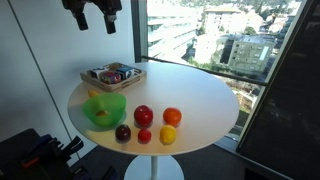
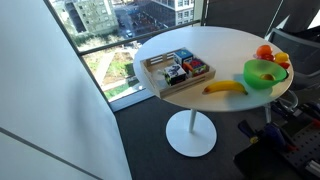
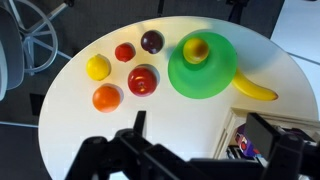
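Note:
My gripper [image 1: 96,27] hangs open above the far left of the round white table, with nothing between its fingers. Well below it, a green bowl [image 3: 213,78] holds a round yellow-brown fruit [image 3: 196,50]. A banana [image 2: 225,87] lies beside the bowl. Grouped on the bowl's other side are a large red fruit [image 3: 142,80], an orange fruit [image 3: 106,97], a yellow fruit [image 3: 98,67], a small red fruit [image 3: 124,52] and a dark purple fruit [image 3: 152,41]. A wooden tray [image 2: 153,78] contains several small colored boxes; my gripper partly hides it in the wrist view.
The white table [image 1: 195,90] has a broad clear area at its middle and right. Several fruits sit close to its edge. A white wall [image 2: 50,110] stands near the tray side, and a large window is behind.

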